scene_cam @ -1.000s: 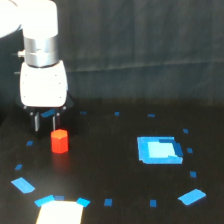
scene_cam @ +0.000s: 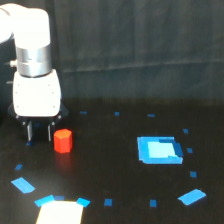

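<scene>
A red block [scene_cam: 63, 141] stands on the dark table at the left of the camera view. My white gripper [scene_cam: 39, 133] hangs low, just left of the block, and its two dark fingers are spread apart. No object shows in the gap between them. The right finger [scene_cam: 50, 131] appears close beside the block's left side; whether they touch, I cannot tell.
To the right lies a blue square [scene_cam: 144, 157] with a white patch [scene_cam: 160, 150] inside it. A pale block [scene_cam: 60, 213] is cut off by the bottom edge. Several flat blue markers dot the table, and its middle is otherwise clear.
My gripper has moved slightly left and down, at the red block's left side. The block has shifted and turned slightly, a little to the right.
</scene>
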